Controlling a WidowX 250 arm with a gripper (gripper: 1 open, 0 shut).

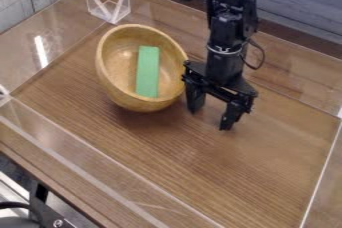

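Observation:
My black gripper [217, 100] hangs low over the wooden table [160, 167], its two fingers spread open, just right of a tan oval bowl [119, 41]. Its left side is beside or touching the bowl's right edge; I cannot tell which. In the bowl stands or lies a green rectangular block [147, 72]. I see nothing clearly held between the fingers.
A clear wire or plastic stand [107, 4] is at the back left. The front and right of the table are clear. Dark cables run at the lower left edge, and raised edges bound the table.

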